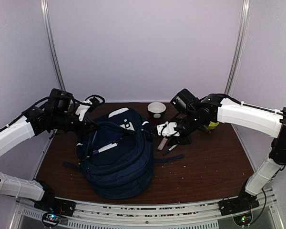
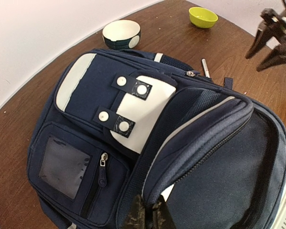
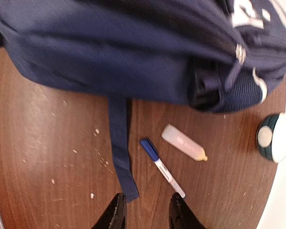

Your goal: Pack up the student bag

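The navy backpack (image 1: pixel 114 171) lies with its main compartment open; a white-and-dark item (image 1: pixel 105 148) is inside. My left gripper is shut on the edge of the bag's zippered flap. My right gripper hangs over the table, right of the bag, fingers apart, nothing between them. Below it in the right wrist view lie a pink bottle-like item (image 3: pixel 183 143) and a blue-and-white marker (image 3: pixel 164 169), beside a bag strap (image 3: pixel 119 145).
A white-and-dark bowl (image 1: pixel 156 109) stands behind, right of the bag; a yellow-green bowl (image 2: pixel 203 18) is at the back right. The right front table (image 1: pixel 205 171) is clear.
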